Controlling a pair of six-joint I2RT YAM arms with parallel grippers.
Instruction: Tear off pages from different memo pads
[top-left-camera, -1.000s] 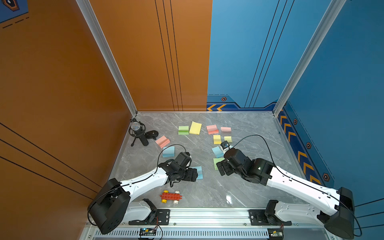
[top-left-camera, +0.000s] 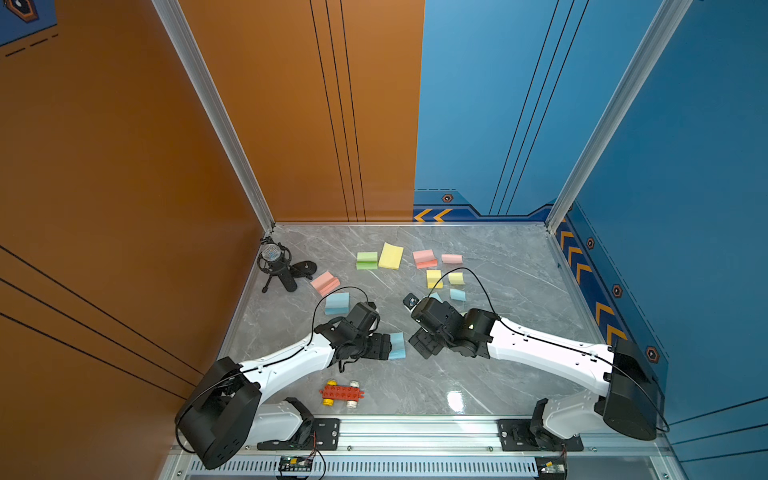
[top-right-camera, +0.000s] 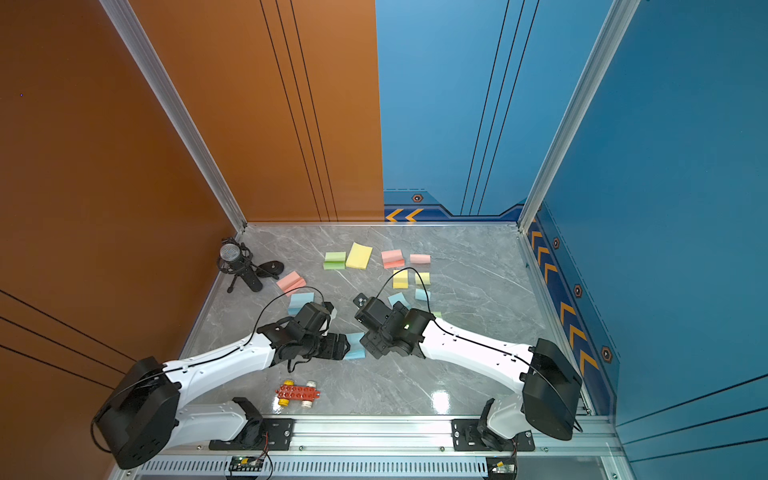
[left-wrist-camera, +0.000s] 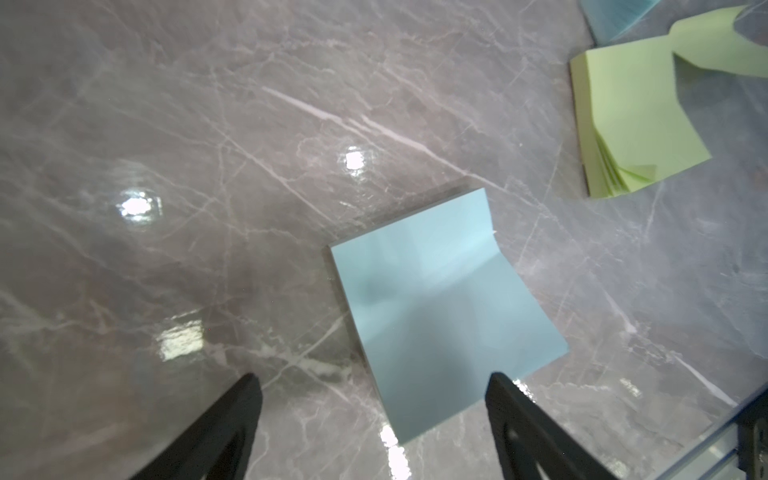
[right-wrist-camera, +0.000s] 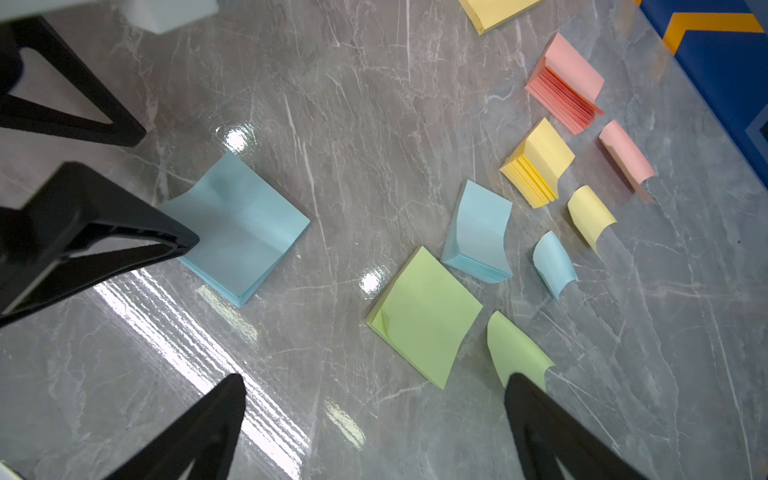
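Observation:
A light-blue memo pad (left-wrist-camera: 448, 304) lies on the grey table with its top sheet slightly bent. My left gripper is open; in the right wrist view its fingers are near that pad's left edge, overlapping it in the image. Whether they touch it I cannot tell. Hanging open with nothing between its fingers, my right gripper is above the table, to the right of the same pad. Beyond it are a green pad (right-wrist-camera: 428, 316) and another blue pad (right-wrist-camera: 484, 228). Curled single sheets in green (right-wrist-camera: 512, 348), blue (right-wrist-camera: 553, 264), yellow (right-wrist-camera: 590, 216) and pink (right-wrist-camera: 626, 156) lie in a row.
More pads stand toward the back: pink (top-left-camera: 425, 259), yellow (top-left-camera: 391, 256) and green (top-left-camera: 366, 261). A black stand with cable (top-left-camera: 276, 264) occupies the back left. Near the front edge sits a red toy (top-left-camera: 341, 393). The front right table is clear.
My right arm has swung left toward the front blue pad, coming closer to the left gripper and now covering the green pad in the top left view. The left arm has barely moved.

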